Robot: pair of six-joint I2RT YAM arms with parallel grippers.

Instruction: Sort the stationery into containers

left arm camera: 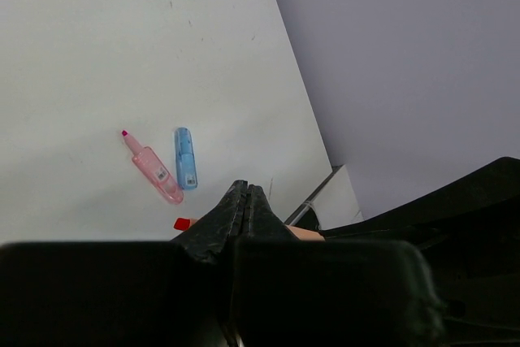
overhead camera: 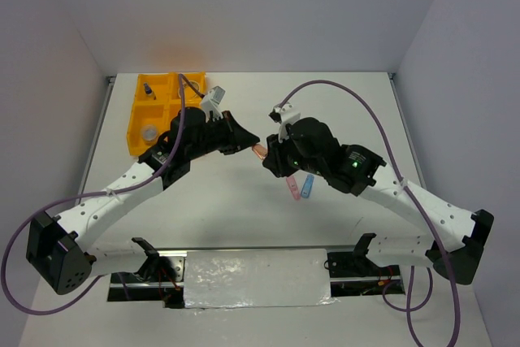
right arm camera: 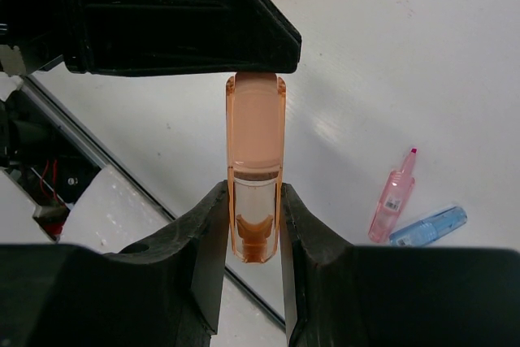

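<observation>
An orange highlighter (overhead camera: pixel 260 151) is held up between my two grippers, over the middle of the table. In the right wrist view my right gripper is shut on the highlighter's body (right arm camera: pixel 256 132). My left gripper (overhead camera: pixel 255 141) covers the highlighter's far end and is shut there. In the left wrist view a red piece (left arm camera: pixel 184 223) shows left of the fingers and some orange (left arm camera: pixel 305 233) to their right; the part between the fingers is hidden. A pink highlighter (left arm camera: pixel 157 171), its tip bare, and a blue one (left arm camera: pixel 185 158) lie on the table.
An orange compartment tray (overhead camera: pixel 136 132) stands at the back left, holding a dark bottle-like item (overhead camera: pixel 149 91) and a round clear item (overhead camera: pixel 149 132); my left arm partly hides it. The table's back right and front middle are clear.
</observation>
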